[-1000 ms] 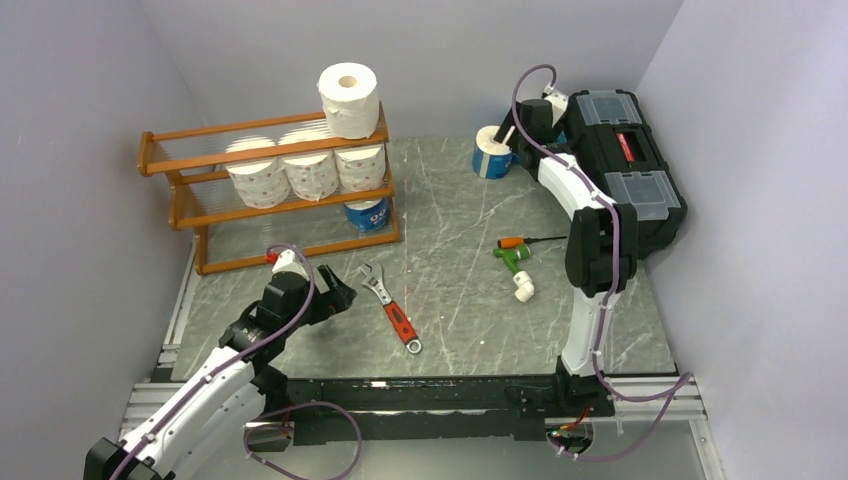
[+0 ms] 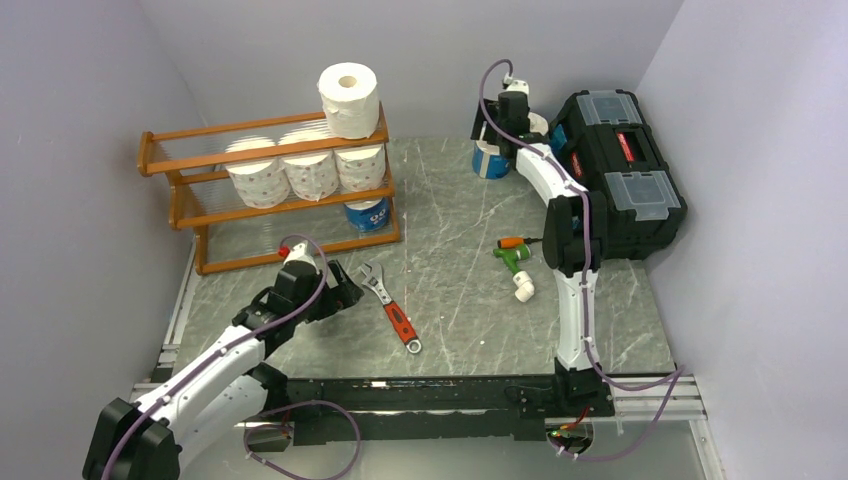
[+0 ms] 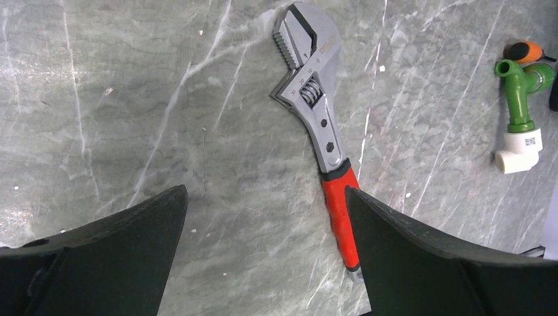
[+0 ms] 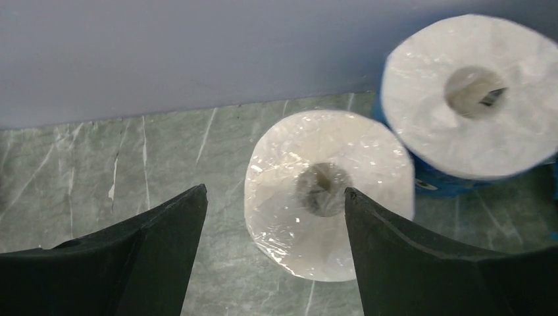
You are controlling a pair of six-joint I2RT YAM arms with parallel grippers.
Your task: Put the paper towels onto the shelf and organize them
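Note:
Two blue-wrapped rolls stand on the table at the back right. In the right wrist view the nearer roll [image 4: 283, 178] lies below and ahead of my right gripper, whose open fingers hold nothing; the right finger overlaps that roll's edge in the picture. The other roll [image 4: 421, 85] is beside it. A wooden shelf [image 2: 270, 160] at the back left bears a white roll [image 2: 350, 105] on top, several white rolls [image 2: 310, 175] on its middle level and one blue roll [image 2: 369, 214] below. My left gripper [image 2: 347, 285] is open and empty in front of the shelf.
An adjustable wrench [image 2: 392, 308] lies beside the left gripper. At centre right are a green and white pipe fitting [image 2: 517, 268] and an orange-handled screwdriver [image 2: 511, 242]. A black toolbox [image 2: 625, 175] stands right of the right arm. The table's middle is clear.
My right gripper has moved left, from beside the toolbox to over the left blue roll. The left gripper has shifted slightly to the right. The rolls stay where they were.

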